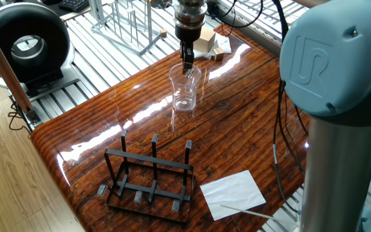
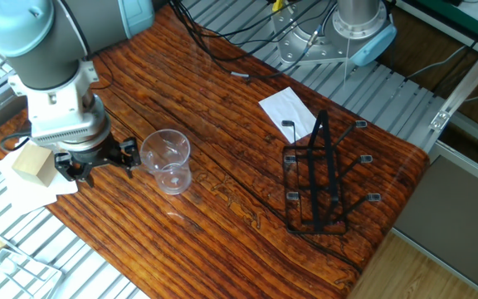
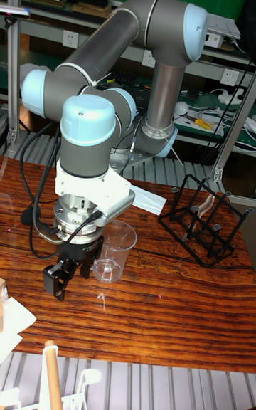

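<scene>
A clear plastic cup (image 1: 185, 96) stands upright on the glossy wooden table. My gripper (image 2: 109, 178) is open beside it, its two black fingers spread with nothing between them. In exterior view 1 the gripper (image 1: 187, 69) overlaps the cup's far rim, but exterior view 2 shows it to the left of the cup (image 2: 173, 176). From exterior view 3, the cup (image 3: 114, 258) appears just right of the gripper (image 3: 72, 287), partly behind it. Whether a finger touches the cup, I cannot tell.
A black wire rack (image 1: 153, 189) sits near one table end, with a white sheet (image 1: 233, 194) beside it. Wooden blocks (image 2: 34, 164) lie on paper past the gripper. Cables (image 2: 222, 62) run along the arm's base side. Bare table separates cup and rack.
</scene>
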